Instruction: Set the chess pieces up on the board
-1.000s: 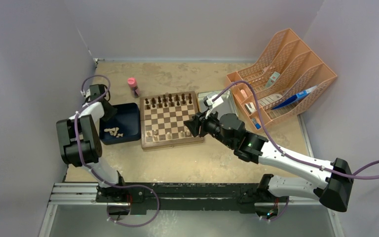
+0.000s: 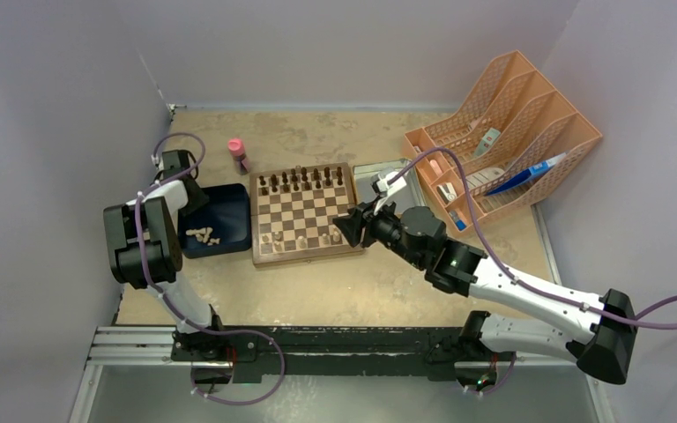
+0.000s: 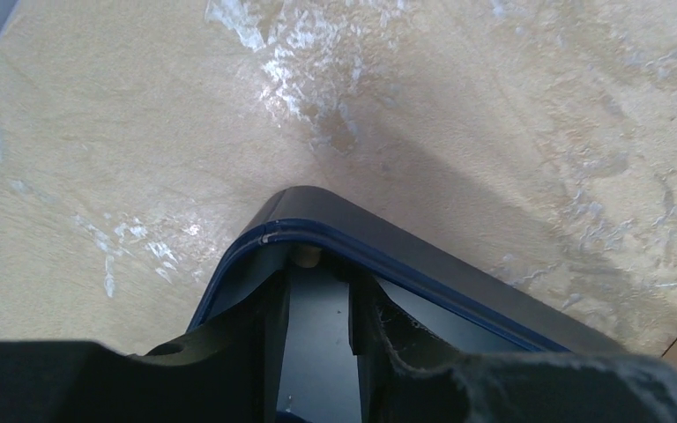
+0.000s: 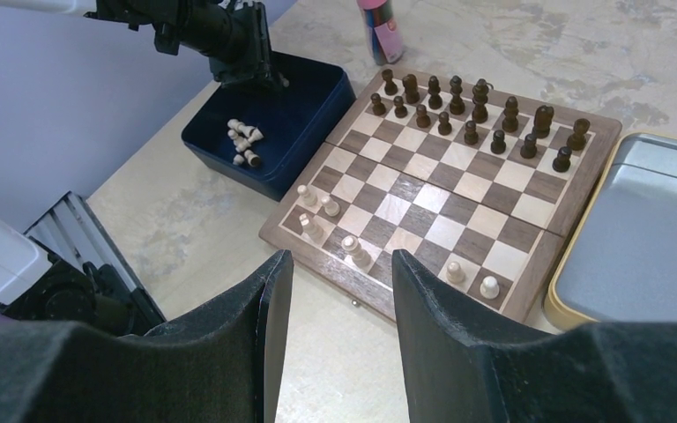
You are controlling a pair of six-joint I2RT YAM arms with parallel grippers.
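Observation:
The chessboard (image 2: 304, 216) has dark pieces (image 4: 472, 132) in two rows along its far side. Several pale pieces (image 4: 355, 252) stand along the near side. More pale pieces (image 2: 203, 235) lie in the dark blue bin (image 2: 229, 246) left of the board. In the left wrist view, one pale piece (image 3: 306, 256) is in the bin's corner, just past the fingertips of my left gripper, which stands open over the bin with a gap between its fingers. My right gripper is open and empty above the board's near right corner.
A pink-capped bottle (image 2: 239, 156) stands behind the bin. Right of the board lies a metal tray (image 4: 652, 238), partly under the right arm in the top view. An orange organizer (image 2: 529, 132) fills the back right. The table in front of the board is clear.
The right arm has shifted slightly to the right and nearer. The left arm has moved a little to the right, its gripper staying at the bin's back left corner. The pieces on the board look unchanged.

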